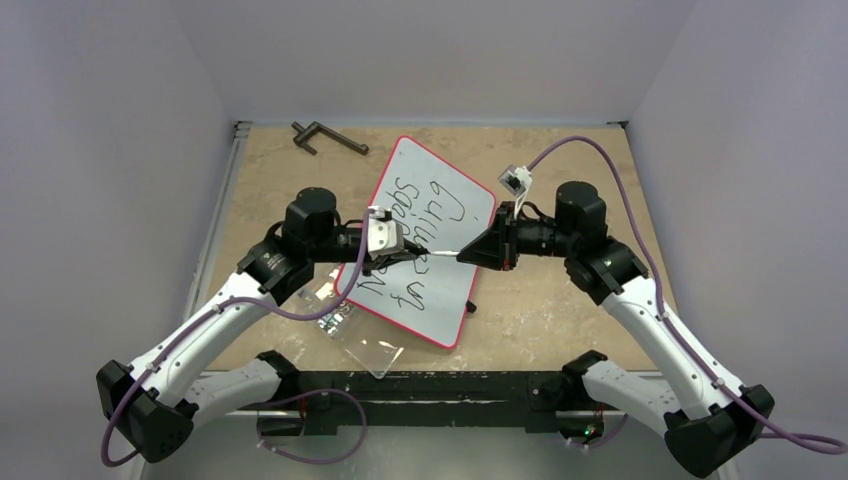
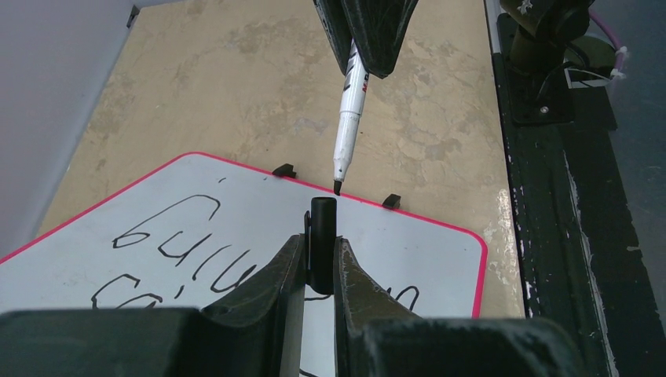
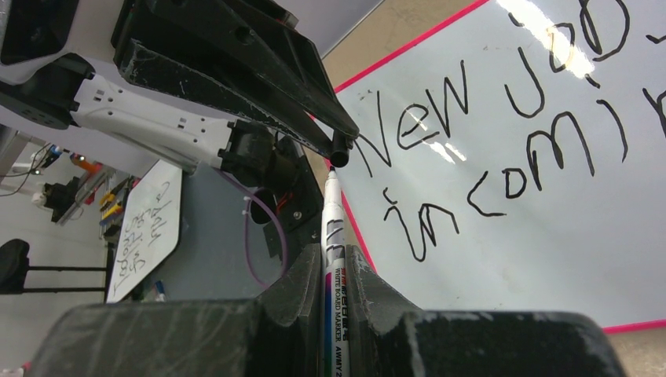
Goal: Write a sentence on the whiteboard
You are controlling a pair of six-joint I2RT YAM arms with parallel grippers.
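Note:
A white marker (image 2: 350,118) with a bare black tip is clamped in my right gripper, which is shut on its barrel. My left gripper is shut on a small black cap (image 2: 323,224) that stands up between its fingers. In the left wrist view the marker's tip hangs just above the cap and slightly to its right. Whether tip and cap touch cannot be told. Below both grippers lies the red-edged whiteboard (image 1: 435,305), with several black handwritten words on it, partly hidden by the arms.
A dark angled bracket (image 1: 330,137) lies at the table's back left. Clear plastic packaging (image 1: 375,350) sticks out by the board's lower left edge. Small black clips (image 2: 391,201) sit along one board edge. The tabletop (image 1: 570,310) right of the board is mostly bare.

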